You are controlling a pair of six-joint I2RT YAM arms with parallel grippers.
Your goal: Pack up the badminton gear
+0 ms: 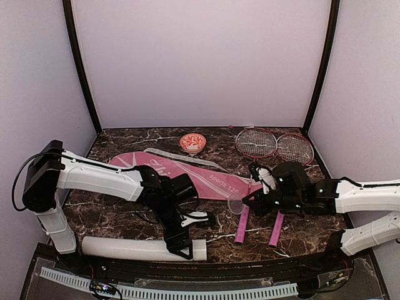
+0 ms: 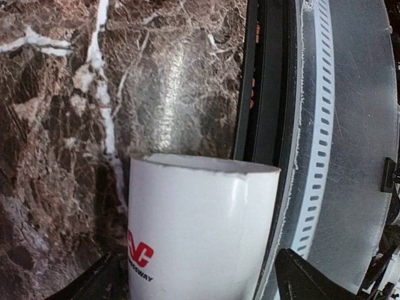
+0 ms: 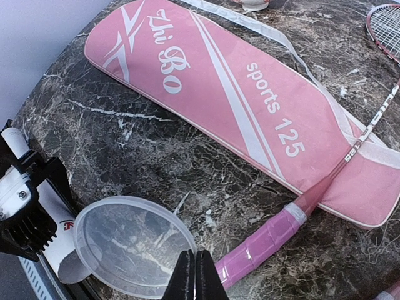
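A white tube with a red logo lies along the front of the table. My left gripper is at its right part. In the left wrist view, the blurred fingers stand on either side of the tube, parted, with a narrow gap at the right. My right gripper is shut on the rim of a clear round lid, held above the table. The pink racket bag lies flat behind. One racket's pink handle shows beside the lid, its shaft crossing the bag.
Two rackets lie at the right, heads to the back. Behind the bag sits an orange-and-white bowl. A slotted metal rail runs along the front edge.
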